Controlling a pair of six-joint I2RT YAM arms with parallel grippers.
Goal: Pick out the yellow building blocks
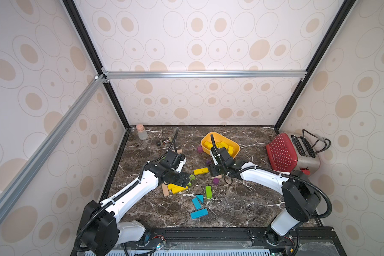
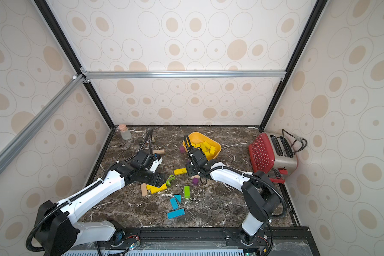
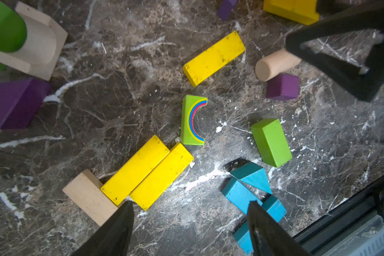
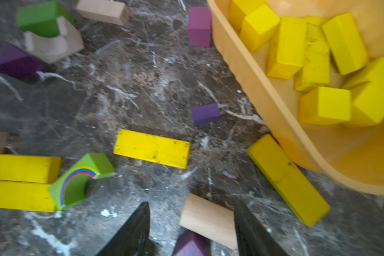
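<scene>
Two yellow blocks (image 3: 135, 169) lie side by side under my left gripper, which stands open above the table. A single yellow block (image 4: 151, 148) lies in the middle, and another (image 4: 288, 179) beside the orange bin (image 4: 260, 91), which holds several yellow blocks. My right gripper is open, above a wooden cylinder (image 4: 207, 219) and a purple block near that bin, with nothing seen held between its fingers.
Blue blocks (image 3: 239, 194), green, purple and wooden pieces are scattered around. A red toaster (image 1: 281, 153) stands at the right, a jar (image 1: 142, 133) at the back left. The front corners are fairly clear.
</scene>
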